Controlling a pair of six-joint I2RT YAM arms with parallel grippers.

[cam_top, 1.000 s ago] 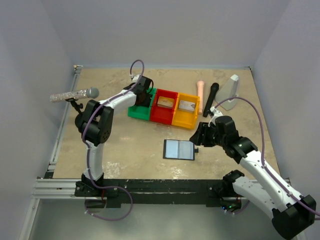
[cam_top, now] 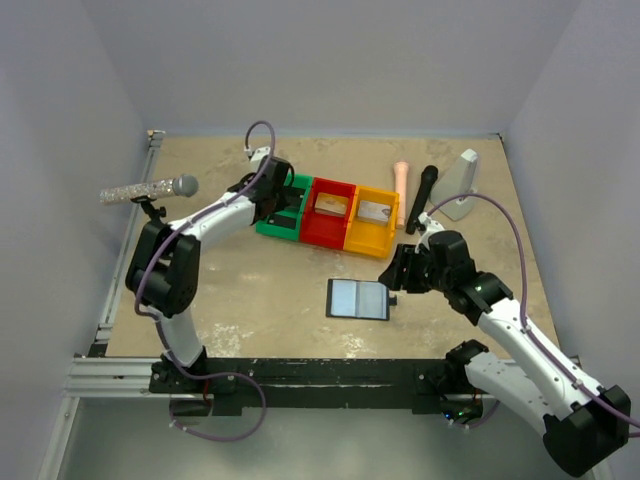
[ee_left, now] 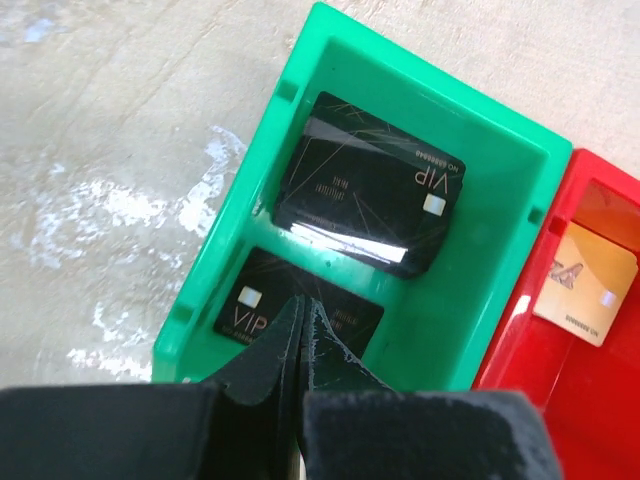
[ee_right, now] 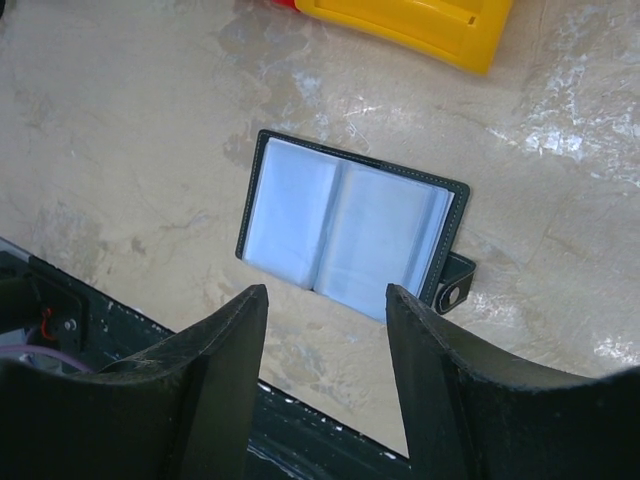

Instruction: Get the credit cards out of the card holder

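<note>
The card holder [ee_right: 251, 200] lies unfolded on the table with clear pockets; no card shows in them. My right gripper stands open at its near edge in the right wrist view, nothing between its fingers. Two black VIP cards, an upper one [ee_left: 375, 185] and a lower one [ee_left: 265, 290], lie in the green bin [ee_left: 505, 235]. Over the lower card in the left wrist view, my left gripper is shut, with nothing visible between its fingertips. The gripper covers part of that card.
A gold card [ee_left: 588, 285] lies in the red bin [cam_top: 322, 230], and a pale card [cam_top: 374, 211] in the yellow bin [cam_top: 368, 240]. Beyond stand a pinkish cylinder [cam_top: 401, 190], a black handle-shaped object [cam_top: 422, 195] and a white object [cam_top: 460, 180]. Bare table surrounds the holder.
My left arm has swung left, its gripper shifting toward the left side of the green bin. In the top view the right arm, holder and bins look unmoved.
</note>
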